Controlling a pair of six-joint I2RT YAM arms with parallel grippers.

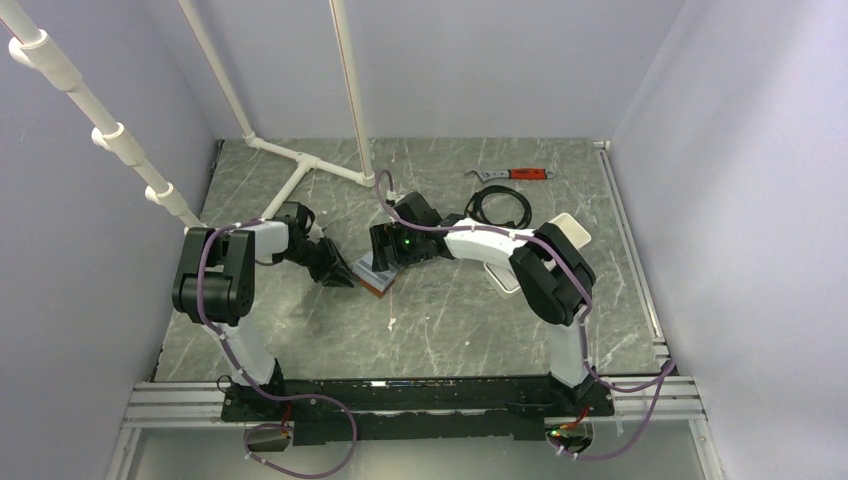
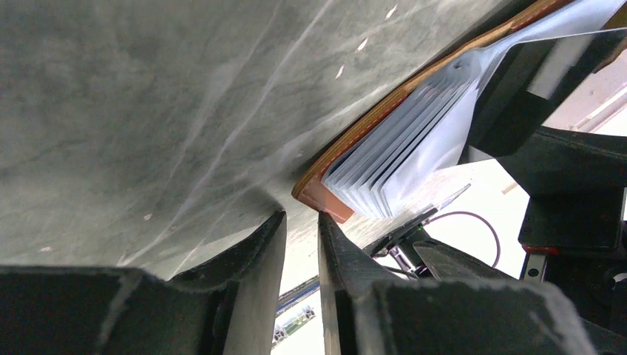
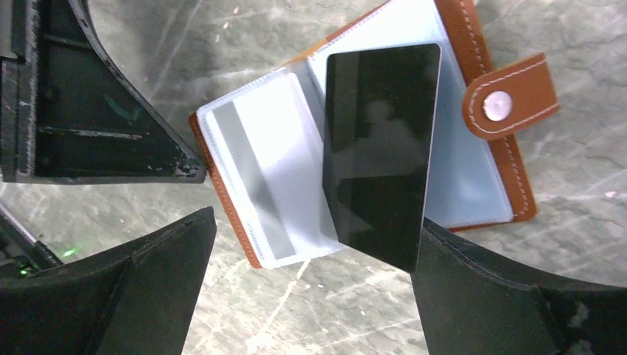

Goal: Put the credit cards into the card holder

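Note:
The brown leather card holder (image 3: 503, 111) lies on the marble table, its clear sleeves (image 2: 403, 148) fanned along one side. A black card (image 3: 377, 148) lies on it in the right wrist view, also visible at the upper right of the left wrist view. My left gripper is low at the holder's sleeve edge, its fingertips a little apart, with nothing seen between them. My right gripper is over the holder, open, one fingertip at the card's lower edge.
A white tray (image 1: 572, 229) sits at the right, partly behind the right arm, with a coiled black cable (image 1: 478, 205) and a wrench (image 1: 520, 173) behind. White pipes (image 1: 290, 180) stand at the back left. The front table is clear.

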